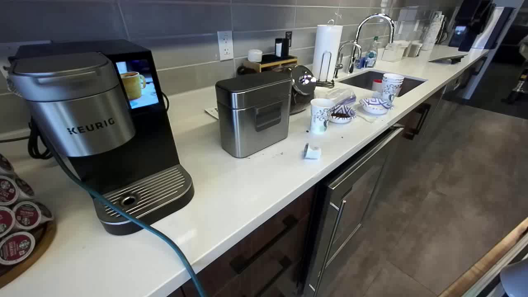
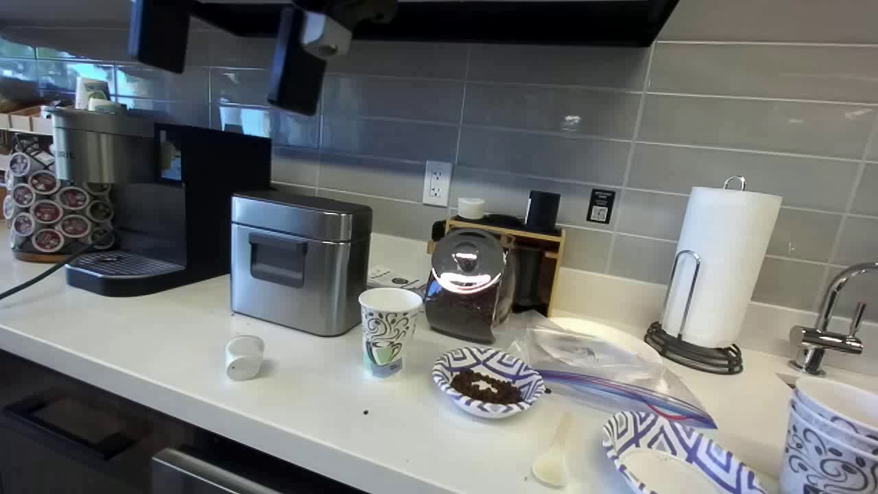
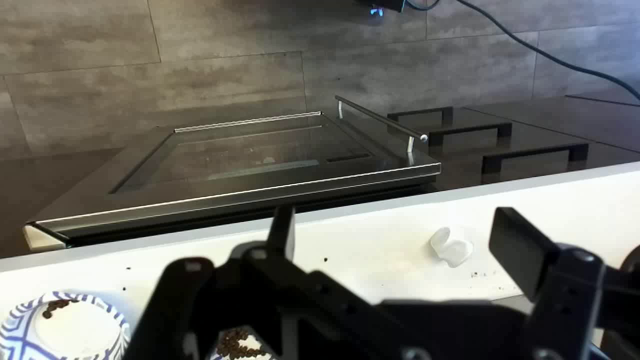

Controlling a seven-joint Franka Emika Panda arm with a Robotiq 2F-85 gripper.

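Observation:
My gripper stands open in the wrist view, its two dark fingers wide apart with nothing held between them. In exterior view 2 the gripper point(image 2: 228, 62) hangs high above the counter, near the coffee machine and steel box. Below it on the counter, a small white cup point(image 2: 245, 357) lies on its side; in the wrist view this white cup point(image 3: 451, 247) shows beyond the fingers, nearer the right one. A patterned paper cup point(image 2: 389, 329) stands upright beside the steel box point(image 2: 300, 262). The patterned bowl point(image 2: 489, 381) holds dark coffee beans.
The Keurig machine point(image 1: 94, 123) stands left of the box, a blue cable crossing before it. A second patterned bowl point(image 2: 679, 457), a spoon point(image 2: 553, 453), a plastic bag point(image 2: 609, 366) and stacked cups point(image 2: 831, 440) crowd the right. The counter's front edge is close to the small white cup.

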